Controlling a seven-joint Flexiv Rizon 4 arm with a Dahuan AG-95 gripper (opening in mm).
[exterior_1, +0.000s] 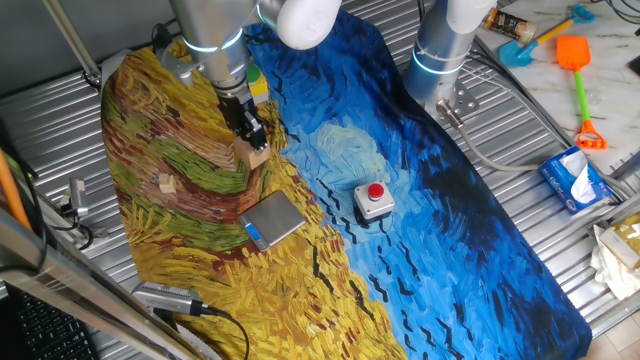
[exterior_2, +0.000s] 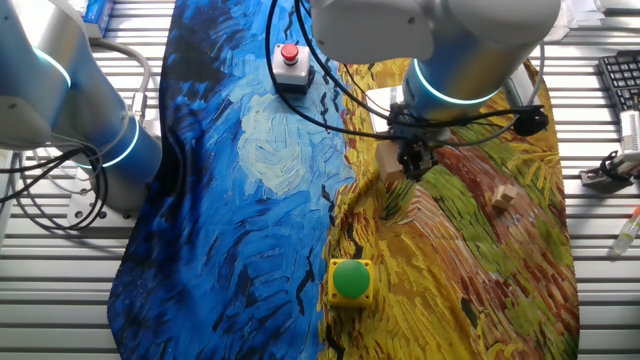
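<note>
My gripper (exterior_1: 257, 141), dark and pointing down, is at a wooden block (exterior_1: 251, 157) near the seam between the cloth's yellow and blue halves. In the second exterior view the same block (exterior_2: 388, 161) shows right beside the gripper (exterior_2: 414, 160), partly covered by the arm and cables. Whether the fingers are around the block or just against it cannot be made out. A smaller wooden block (exterior_1: 167, 183) lies off to the left on the brown-green part. A flat grey scale (exterior_1: 274, 219) rests nearer the front of the cloth.
A red push button on a grey box (exterior_1: 375, 199) stands on the blue half. Toward the back is a green button on a yellow box (exterior_2: 350, 282). The base of my own arm (exterior_1: 438, 62) rises beside the cloth. A tissue box (exterior_1: 575, 182) sits at the right.
</note>
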